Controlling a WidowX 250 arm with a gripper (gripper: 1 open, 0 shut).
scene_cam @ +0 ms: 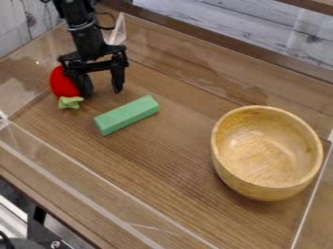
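My gripper (89, 69) is at the upper left of the camera view, open, a dark two-fingered tool on a thin arm from the top edge. It stands at the red object (62, 82), which has a green part at its lower end and is partly behind the left finger. A green rectangular block (127, 115) lies below and to the right of the gripper.
A large yellow bowl (266, 151) sits on the right of the wooden table (156, 195). The lower table is clear. A wall runs along the upper left edge.
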